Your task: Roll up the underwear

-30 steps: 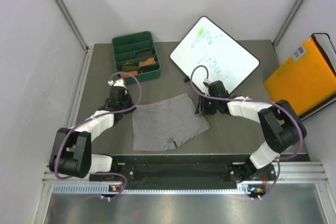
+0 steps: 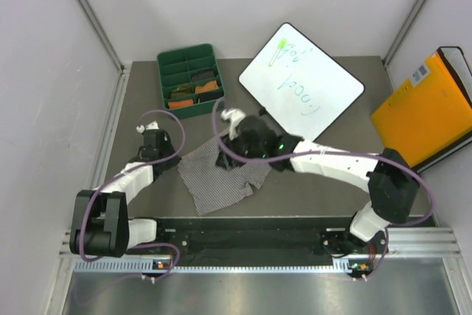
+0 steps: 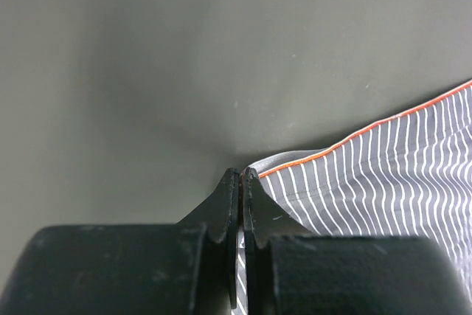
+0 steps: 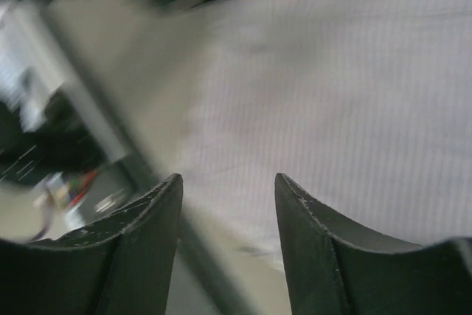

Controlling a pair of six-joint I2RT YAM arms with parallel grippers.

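Observation:
Grey underwear with thin white stripes [image 2: 214, 182] lies spread on the table at centre left in the top view. Its orange-edged waistband shows in the left wrist view, where my left gripper is shut at the corner of the underwear [image 3: 369, 175], the cloth's end pinched at its fingertips. My right gripper is open above the cloth, its two fingers apart with nothing between them. In the top view the right arm is blurred and covers the upper right part of the underwear.
A green divided box [image 2: 169, 79] with several rolled cloths stands at the back. To its right lies a whiteboard [image 2: 324, 86] with green writing and a marker [image 2: 278, 51]. An orange binder [image 2: 420, 108] stands at the far right. Bare table lies right of the cloth.
My right gripper, at the cloth's right side a second ago, is now over its middle. The left gripper has shifted slightly left, and the underwear has turned and creased at its right.

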